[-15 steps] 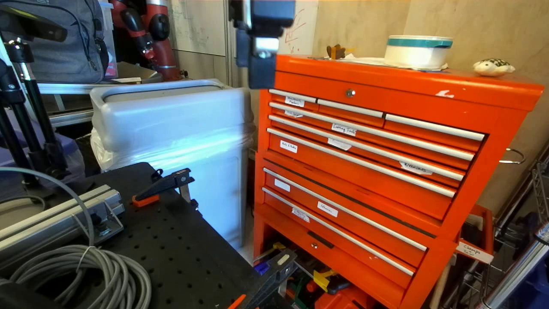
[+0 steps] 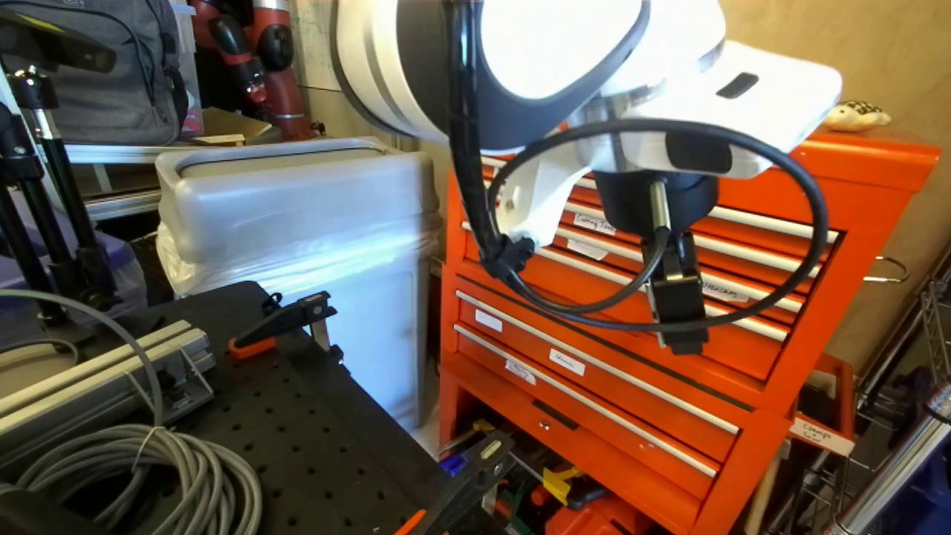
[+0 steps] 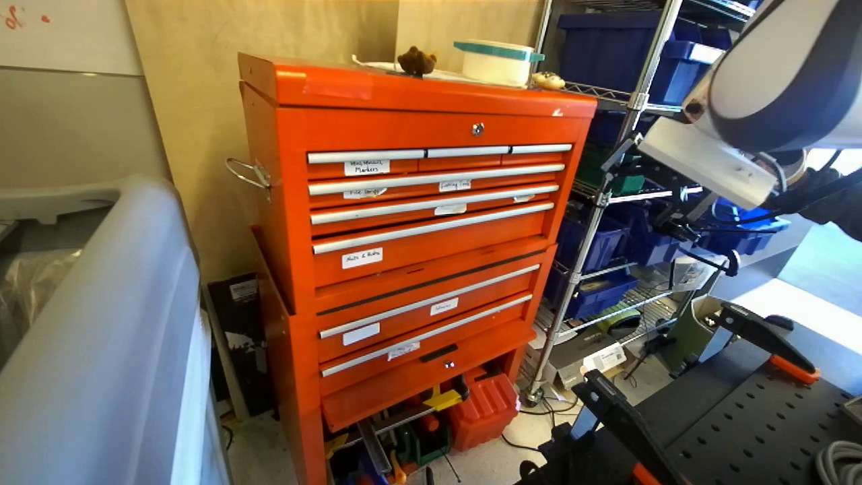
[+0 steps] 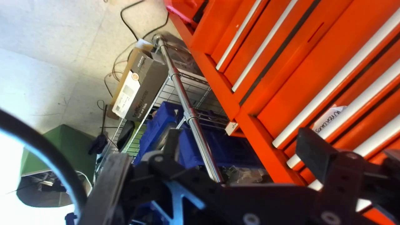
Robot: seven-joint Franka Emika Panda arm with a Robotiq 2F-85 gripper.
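Note:
A red tool chest [image 3: 412,271] with several drawers and long silver handles stands upright, its drawers closed. My gripper is open in the wrist view, its black fingers [image 4: 315,150] spread wide with nothing between them. In exterior view 1 the gripper [image 2: 679,307] hangs in front of the chest's right half, hiding part of the handles. Exterior view 2 places the gripper [image 3: 640,190] to the right of the chest, apart from its front. A "Wrenches" label [image 4: 330,118] shows beside the right finger.
A wire shelf [image 3: 594,242] with blue bins stands right of the chest. The black perforated table [image 2: 294,428] holds clamps and a coiled cable [image 2: 169,472]. A grey bin [image 2: 303,196] is left of the chest. A white tub [image 3: 497,65] sits on top. My arm's cable loops around the gripper.
In exterior view 1 my gripper has moved right and down from the top centre. The arm now covers the chest's top and upper drawers. The chest looks unchanged where visible.

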